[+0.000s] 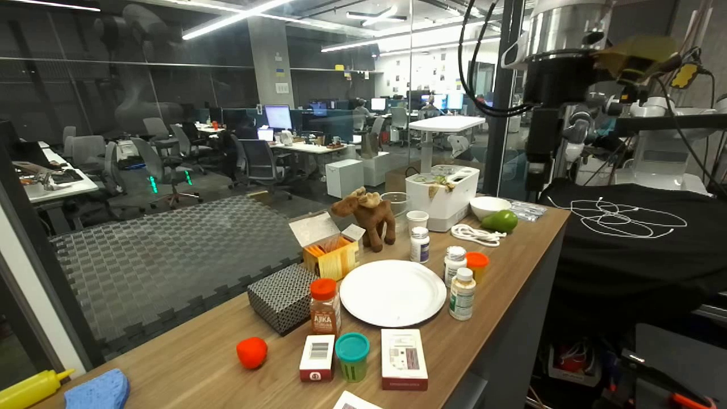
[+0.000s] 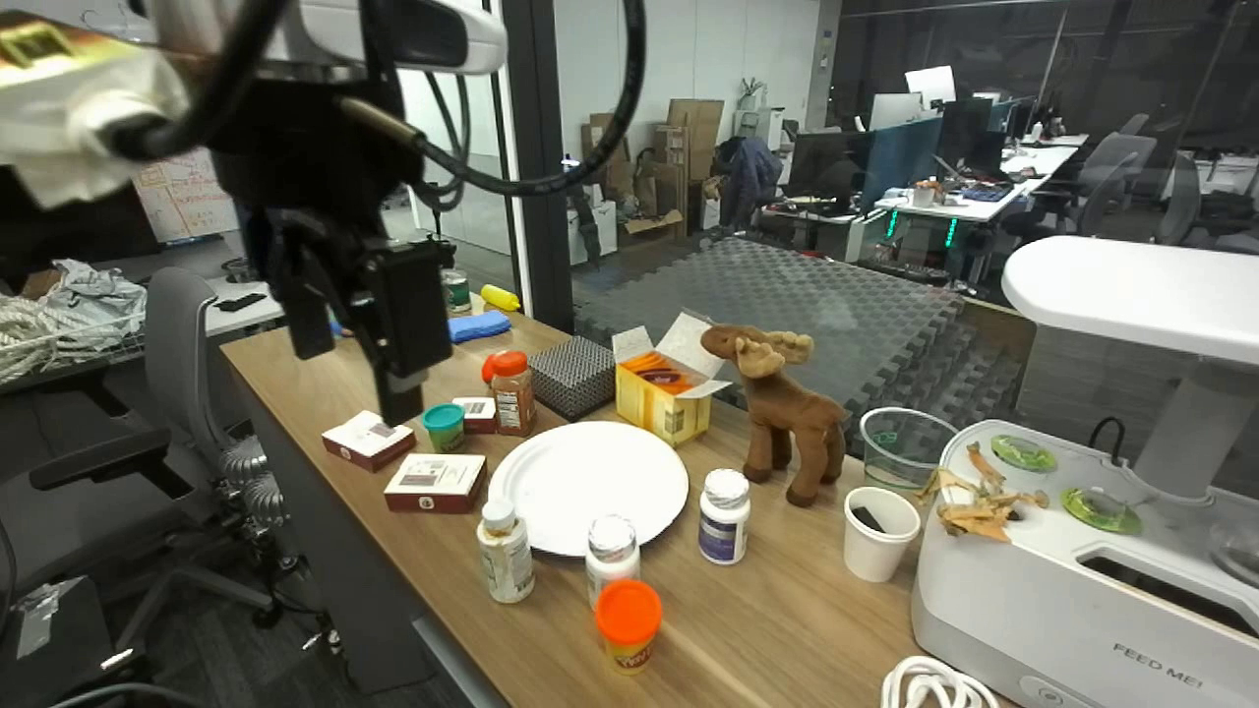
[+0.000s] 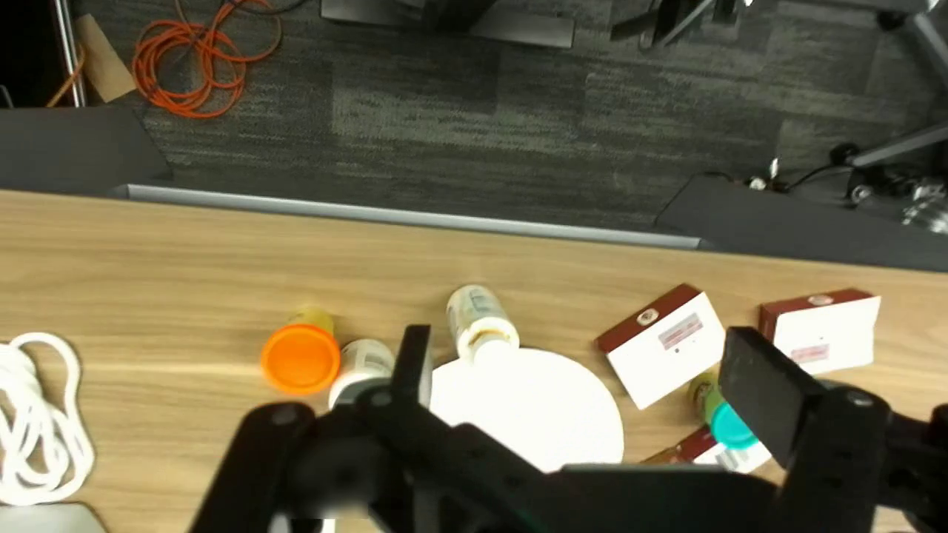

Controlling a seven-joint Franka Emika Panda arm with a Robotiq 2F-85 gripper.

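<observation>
High over the counter, my gripper stands open, its black fingers apart and empty. From above, in the wrist view, the gripper spans the white plate, which lies well below. Close by the plate are a white-capped bottle, a second white bottle and an orange-lidded tub. A purple-labelled bottle is upright beyond them. On the plate's other side are a teal-lidded tub, a red-lidded spice jar and white-and-maroon boxes. The plate looks empty.
A patterned black box, an open tea box and a plush moose line the glass side. The white planter, paper cup and white cable occupy one end. Bare wood runs along the counter's front edge.
</observation>
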